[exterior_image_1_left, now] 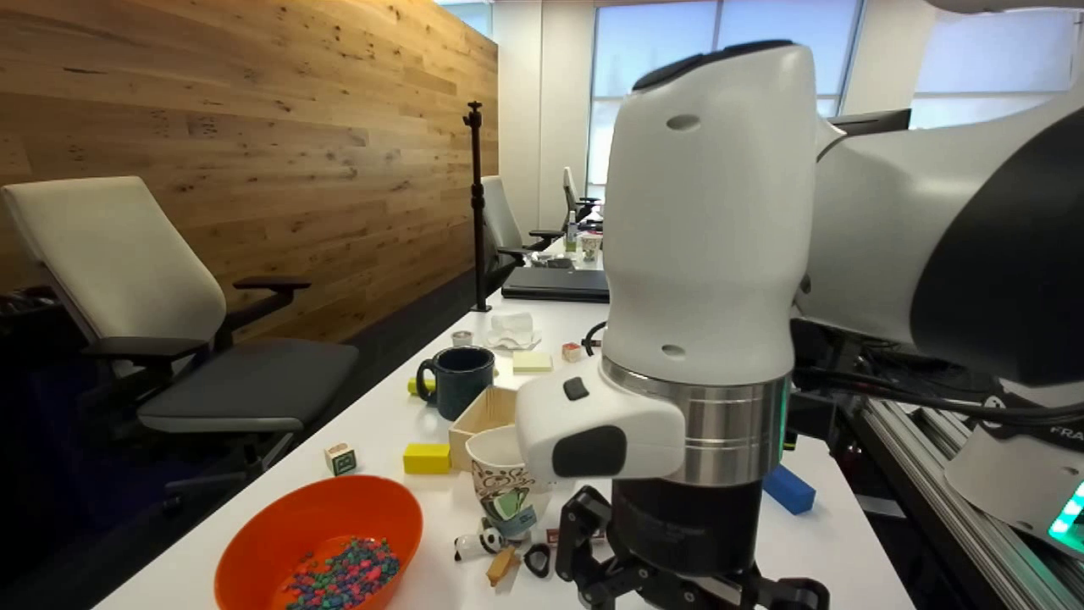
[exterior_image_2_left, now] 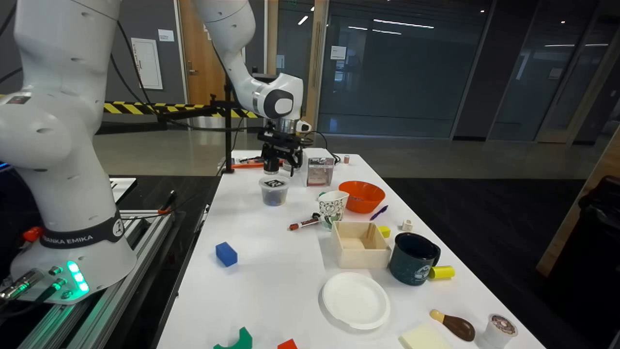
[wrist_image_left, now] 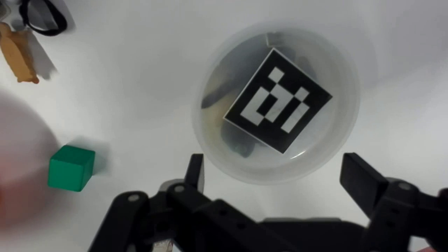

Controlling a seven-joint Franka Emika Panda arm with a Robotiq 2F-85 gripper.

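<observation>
A round translucent tub [wrist_image_left: 277, 168] with a black-and-white square marker [wrist_image_left: 277, 100] on top fills the middle of the wrist view. Dark, blurred contents show through it. In exterior view 2 the same tub [exterior_image_2_left: 274, 195] stands on the white table. My gripper is open, its two black fingers spread wide at the tub's lower edge in the wrist view, with nothing gripped. From exterior view 1 the gripper [exterior_image_1_left: 696, 595] points down, partly cut off by the frame's bottom, and the tub is not visible there.
A green cube [wrist_image_left: 71, 168] and a brown figurine [wrist_image_left: 17, 54] lie left of the tub. An orange bowl [exterior_image_1_left: 254, 539], a patterned paper cup [exterior_image_1_left: 498, 463], a wooden box [exterior_image_2_left: 360, 258] and a dark mug [exterior_image_2_left: 410, 264] stand nearby. Around a blue block [exterior_image_2_left: 226, 254] the table is bare.
</observation>
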